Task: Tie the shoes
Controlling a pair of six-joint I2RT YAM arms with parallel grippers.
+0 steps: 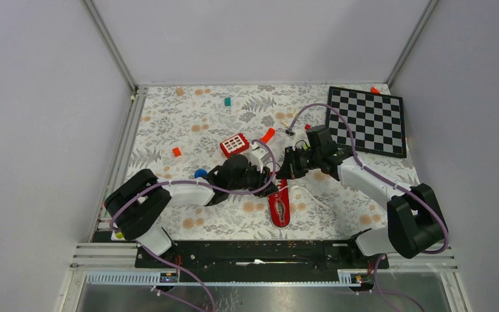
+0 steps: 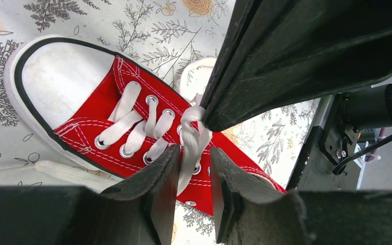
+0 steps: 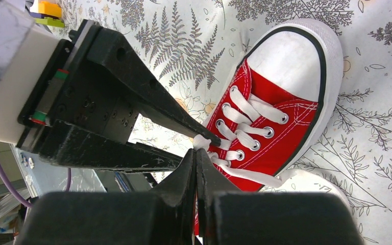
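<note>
A red sneaker point(image 1: 279, 207) with white toe and laces lies at the front centre, both grippers over it. In the left wrist view a lace loop point(image 2: 191, 130) stands up above the eyelets, beside the tip of the other gripper. My left gripper is part open, with white lace running between its fingers. My right gripper is shut at that lace, its tip on or just by the white strand; whether it grips it is hard to tell. Another lace end point(image 3: 250, 173) trails across the shoe's side.
A chessboard point(image 1: 365, 122) lies at the back right, a red-and-white object point(image 1: 234, 144) behind the left arm, with small coloured blocks point(image 1: 227, 102) scattered about. The table's left area is mostly clear. The front edge is close below the shoe.
</note>
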